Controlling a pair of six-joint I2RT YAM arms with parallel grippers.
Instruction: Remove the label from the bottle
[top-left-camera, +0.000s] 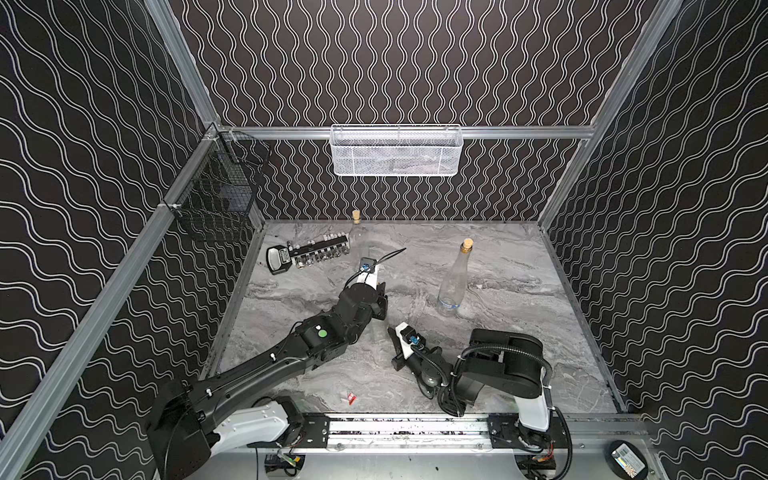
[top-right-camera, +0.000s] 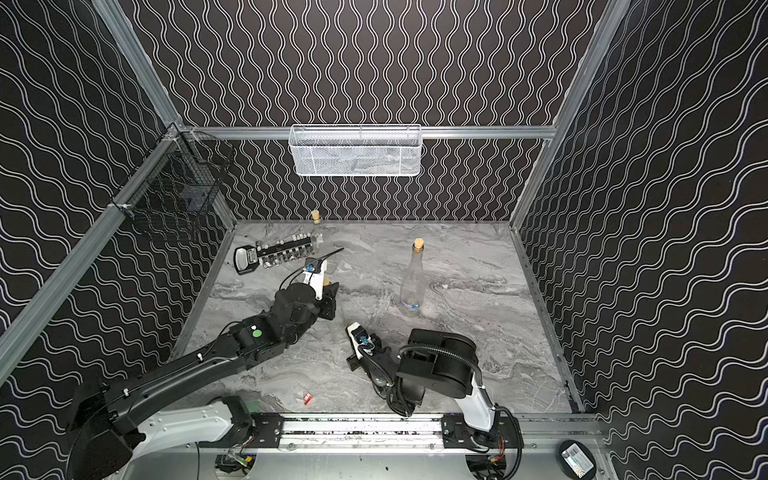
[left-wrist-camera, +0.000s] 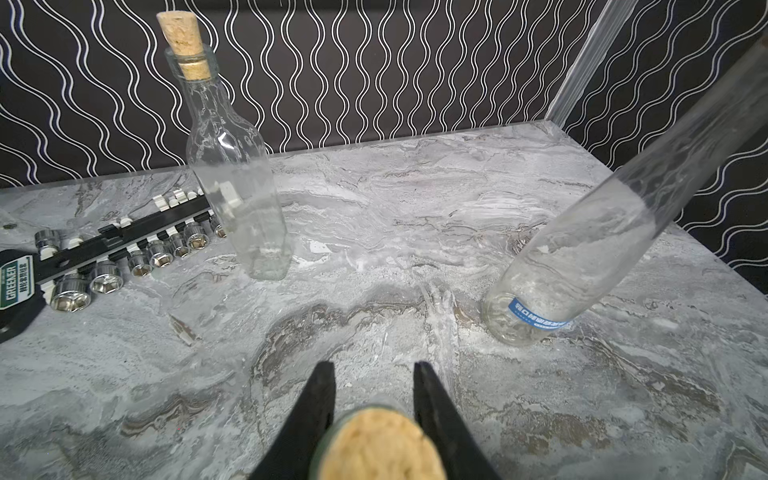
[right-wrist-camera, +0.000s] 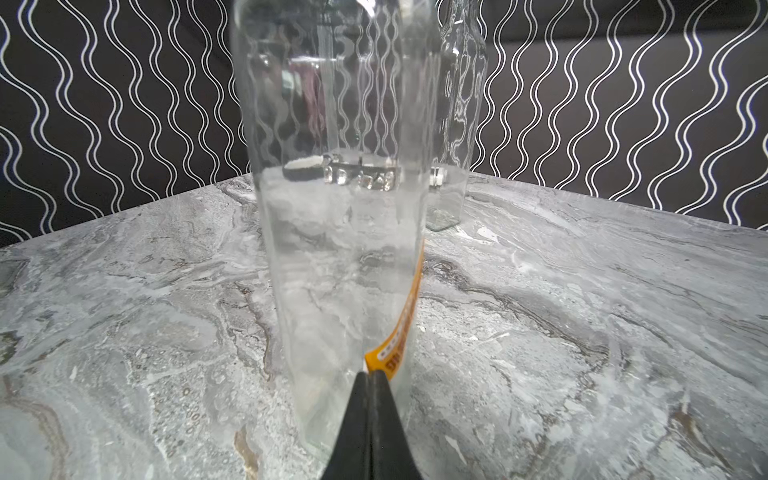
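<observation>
The clear glass bottle fills the middle of the right wrist view. Low on its side is an orange label, curving up along the right edge. My left gripper is shut around this bottle's top, its cork showing between the fingers. From the top views, the arms hide most of the bottle. My right gripper is shut on the lower end of the orange label. Its tips overlap the label's lower end in view.
A corked bottle stands behind, beside a black socket rack. To the right is another bottle with a blue label. A red scrap lies near the front rail. Open tabletop extends at far right.
</observation>
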